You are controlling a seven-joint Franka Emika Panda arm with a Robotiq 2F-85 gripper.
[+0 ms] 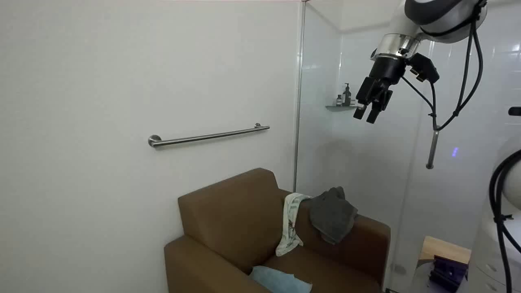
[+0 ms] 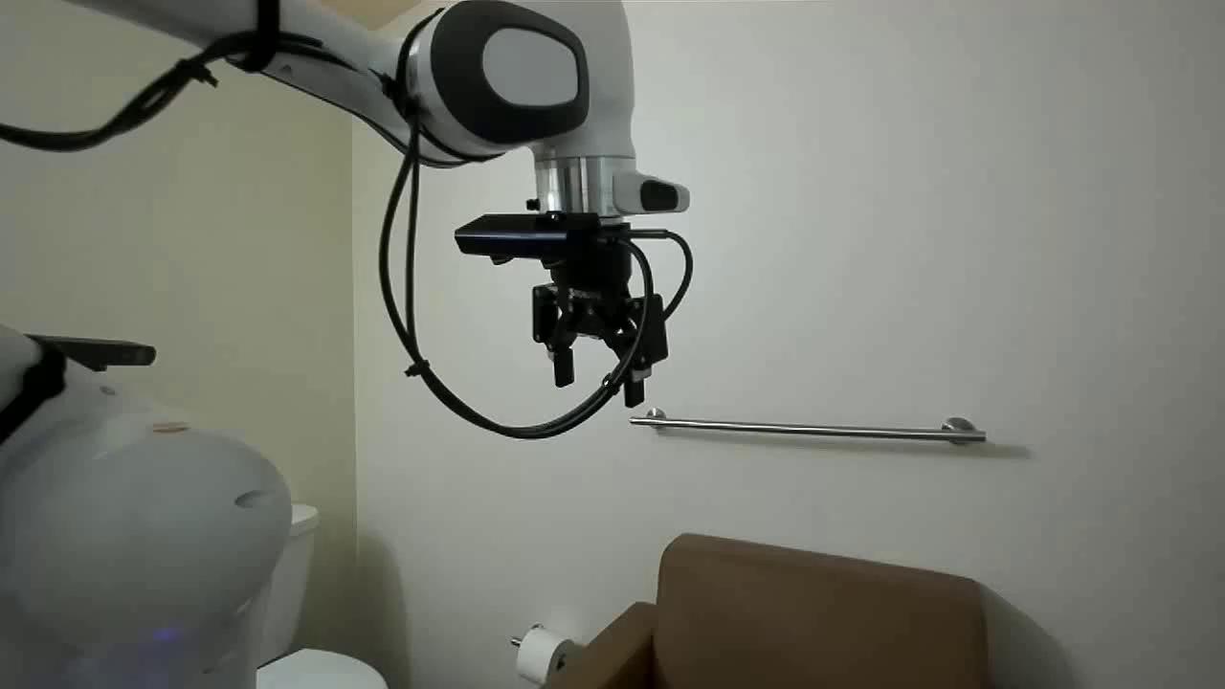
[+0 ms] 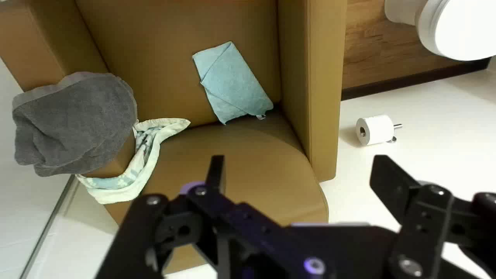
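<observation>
My gripper is open and empty, its two black fingers wide apart above the brown armchair [image 3: 241,162]. In the first exterior view the gripper [image 1: 365,118] hangs high, to the right of the chair. A grey towel [image 3: 76,121] is draped over one armrest. Beside it, a white patterned cloth [image 3: 151,139] hangs over the same armrest, its end reaching the seat. Flat on the chair lies a light blue cloth [image 3: 235,83], near the other armrest. No cloth touches the gripper.
A steel rail [image 1: 210,136] runs along the wall above the chair. A toilet paper roll [image 3: 374,130] sits on a wall holder beside the chair, near the white toilet [image 3: 425,28]. Bottles stand on a corner shelf [image 1: 342,107]. Open air surrounds the gripper.
</observation>
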